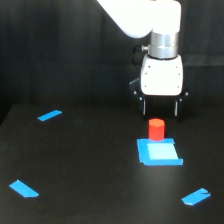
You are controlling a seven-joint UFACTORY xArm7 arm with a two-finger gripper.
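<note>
A small red block stands upright at the back edge of a white patch bordered with blue tape. Above and slightly behind it, my gripper points downward, its two dark fingers spread apart to either side of the block's line. Nothing shows between the fingers, and the block appears clear of them. How far the gripper is from the block in depth is hard to tell.
Blue tape strips mark the dark table at the back left, front left and front right. Bare table fills the left and middle. A dark curtain hangs behind.
</note>
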